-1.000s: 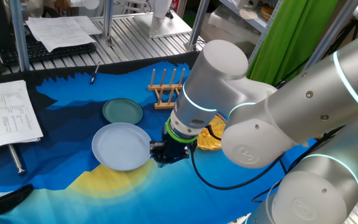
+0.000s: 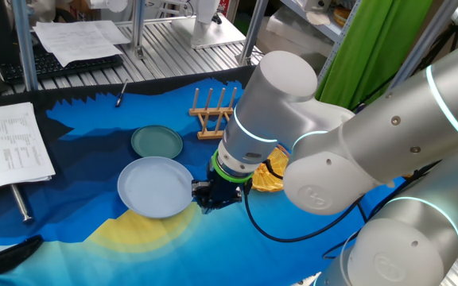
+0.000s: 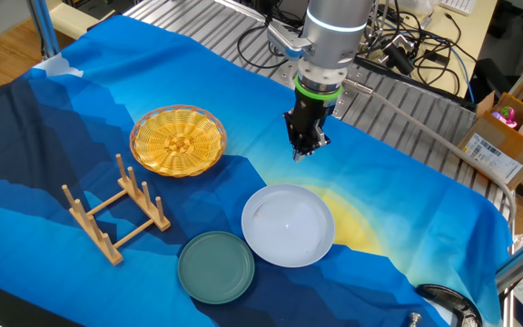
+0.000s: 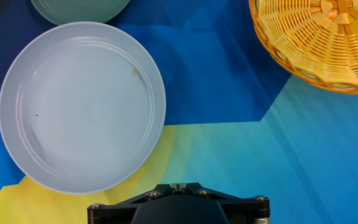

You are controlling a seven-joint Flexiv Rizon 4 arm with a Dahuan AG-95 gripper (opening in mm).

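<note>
My gripper is shut, its fingertips meeting at the bottom of the wrist view with nothing visible between them. It hangs above the cloth; in exterior view 2 the gripper (image 3: 299, 155) appears behind the pale plate. That large pale blue-grey plate (image 4: 86, 112) lies flat and empty, a few small specks on it. Close beside it sits a smaller green plate (image 3: 216, 267), also empty. A round yellow wicker basket (image 3: 178, 141) stands apart from both, partly hidden by the arm in exterior view 1. Near the basket is an empty wooden rack (image 3: 119, 215) with upright pegs.
Blue patterned cloth (image 3: 407, 195) covers the table, with clear room right of the pale plate in exterior view 2. Papers (image 2: 10, 147), a metal rod (image 2: 21, 203) and a black object (image 2: 10, 254) lie at the left in exterior view 1. A black cable (image 2: 281, 238) loops below the arm.
</note>
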